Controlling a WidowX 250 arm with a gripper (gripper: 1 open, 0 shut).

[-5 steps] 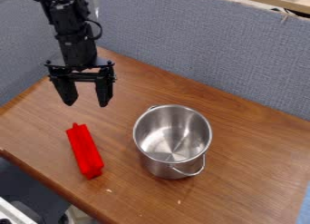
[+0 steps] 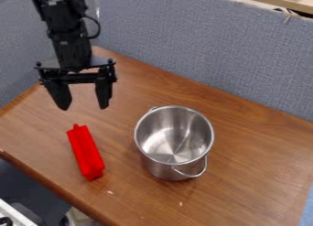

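My black gripper (image 2: pixel 83 96) hangs from the arm above the back left of the wooden table, its two fingers spread wide with nothing between them. A long red object (image 2: pixel 86 154) lies on the table at the front left, below and apart from the gripper. To its right stands a steel pot (image 2: pixel 174 147) with side handles, its inside visibly empty.
The wooden table (image 2: pixel 251 166) is clear on the right and behind the pot. Grey padded walls (image 2: pixel 208 47) border it at the back and left. The table's front left edge runs close to the red object.
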